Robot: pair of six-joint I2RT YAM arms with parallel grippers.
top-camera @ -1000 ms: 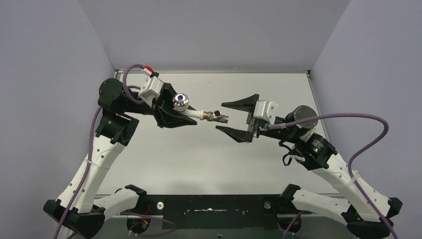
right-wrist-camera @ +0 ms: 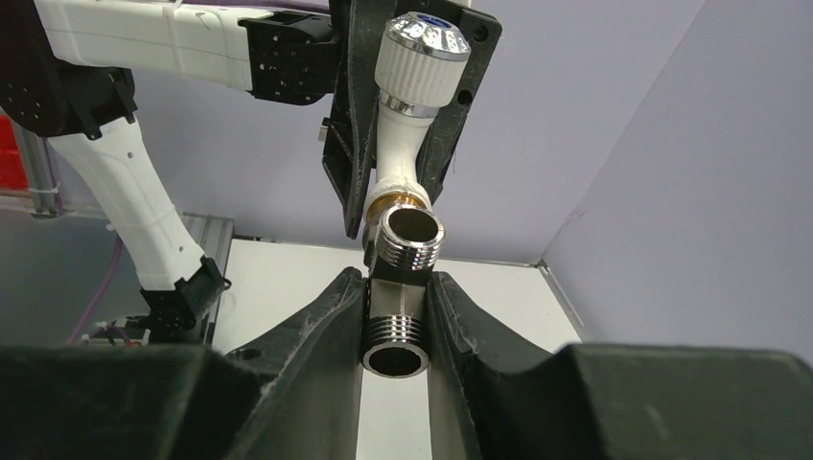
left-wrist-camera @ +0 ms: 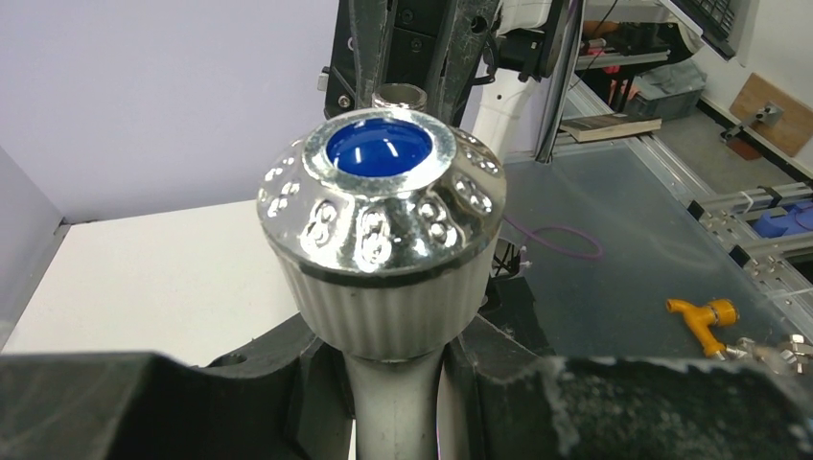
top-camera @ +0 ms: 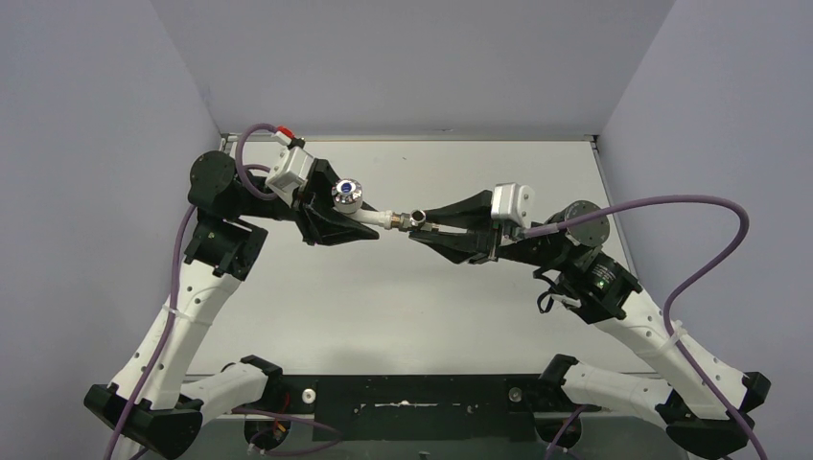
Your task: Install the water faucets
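A white faucet with a chrome, blue-capped knob is held up in the air, and my left gripper is shut on its white body just below the knob. On the faucet's other end sits a metal tee fitting with threaded openings; the joint between them is brassy. My right gripper is shut on this fitting, one finger against each side. Two open threaded ends of the fitting face the right wrist camera. The top view shows both grippers meeting over the white board, the faucet and fitting in line between them.
Below lies a white board, bare in the top view. Off to one side, an orange faucet and metal fittings rest on the grey table. A purple hose loops from the right arm.
My right gripper stood open around the fitting's end before; its fingers have now closed on the fitting. The left gripper and the faucet look unmoved.
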